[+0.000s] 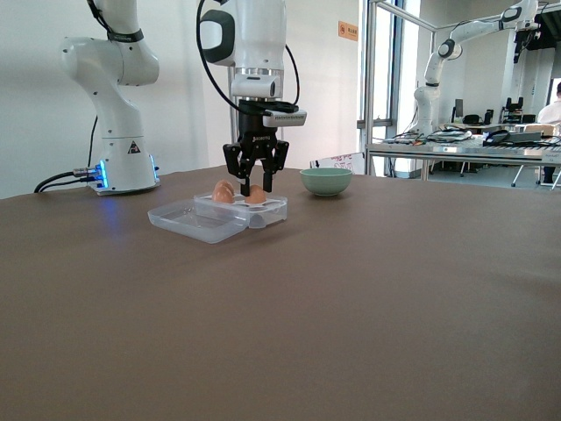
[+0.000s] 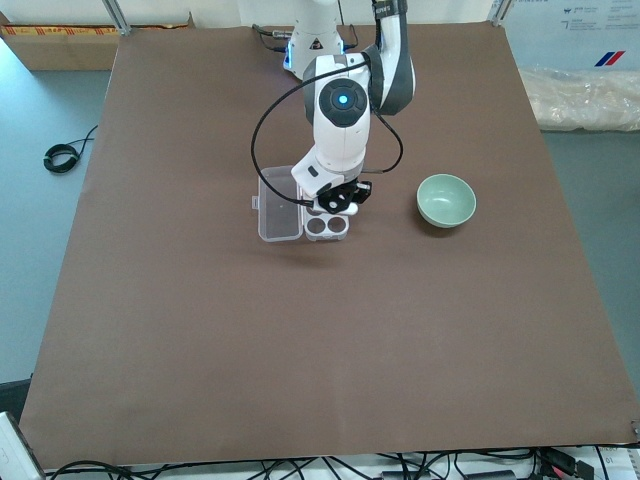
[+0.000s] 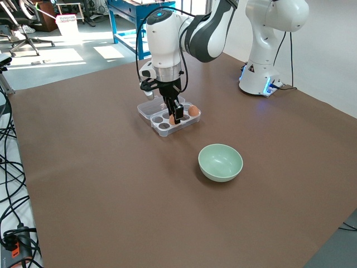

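My black gripper [image 1: 256, 182] is lowered over a clear plastic egg carton [image 3: 163, 128] with a white holed tray and its lid [image 2: 279, 215] open. The top view shows brown eggs [image 1: 223, 194] in it, one egg [image 1: 256, 196] right at my fingertips; the right view shows another egg [image 3: 193, 110] beside the gripper. Whether the fingers are closed on an egg is unclear. A mint green bowl [image 2: 446, 200] stands empty to the carton's right in the left view.
The brown table [image 2: 320, 340] is otherwise clear, with wide free room in front. The robot's white base [image 3: 256, 79] and cables are at the back. Loose cables lie beyond the table edge.
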